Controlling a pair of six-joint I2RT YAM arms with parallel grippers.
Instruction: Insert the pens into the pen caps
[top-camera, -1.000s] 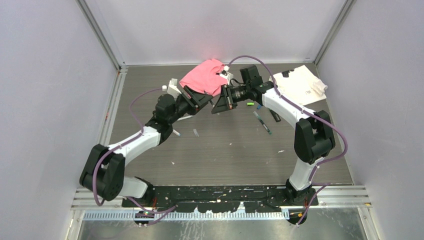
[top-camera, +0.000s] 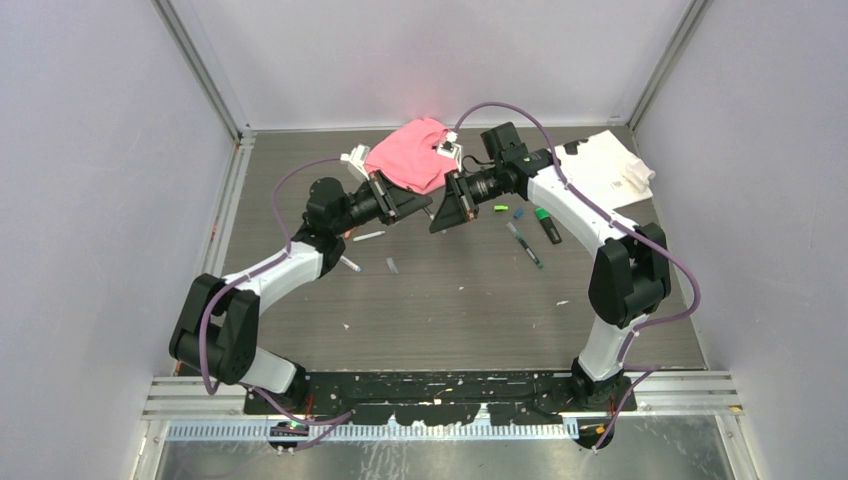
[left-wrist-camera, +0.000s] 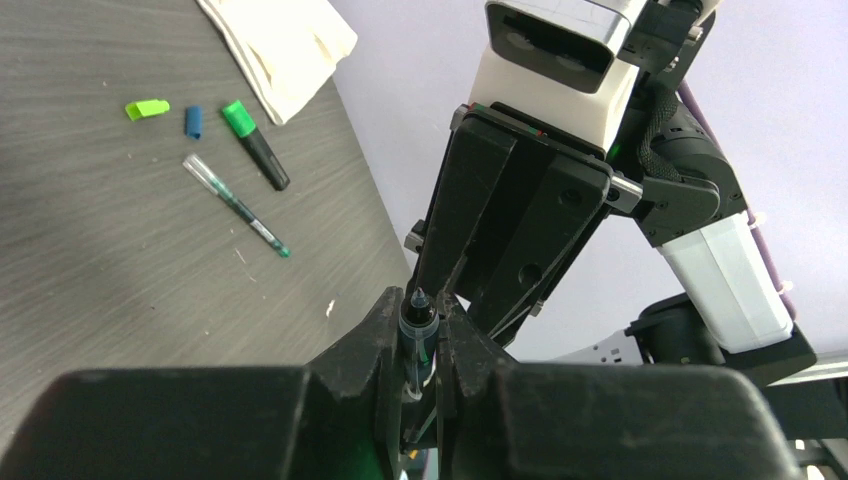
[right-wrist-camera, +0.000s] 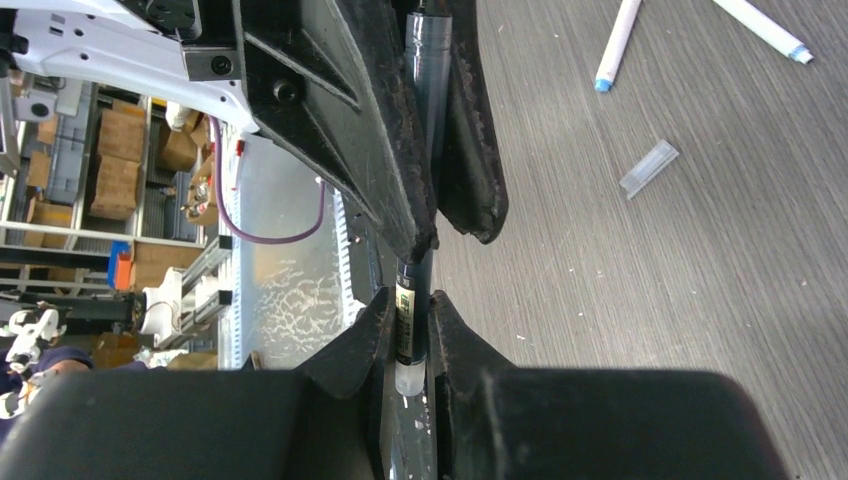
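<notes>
In the top view my left gripper (top-camera: 418, 200) and right gripper (top-camera: 444, 220) meet above the middle of the table. In the left wrist view my left fingers are shut on a dark pen piece (left-wrist-camera: 418, 340), upright and mostly hidden. In the right wrist view a dark pen (right-wrist-camera: 412, 310) with a clear end runs vertically through both grippers, my right one shut round its lower part, the left one higher up. Whether pen and cap are joined I cannot tell. On the table lie a green pen (left-wrist-camera: 236, 205), a clear cap (right-wrist-camera: 649, 168) and white pens (right-wrist-camera: 617, 45).
A green marker (left-wrist-camera: 262, 155), a lime cap (left-wrist-camera: 147, 108) and a blue cap (left-wrist-camera: 193, 121) lie at the right. A pink cloth (top-camera: 405, 155) and a white cloth (top-camera: 605, 175) lie at the back. The front of the table is clear.
Both grippers and arms have shifted slightly, the left arm upward in the top view at the wrist and toward the right. Both grippers remain shut.
</notes>
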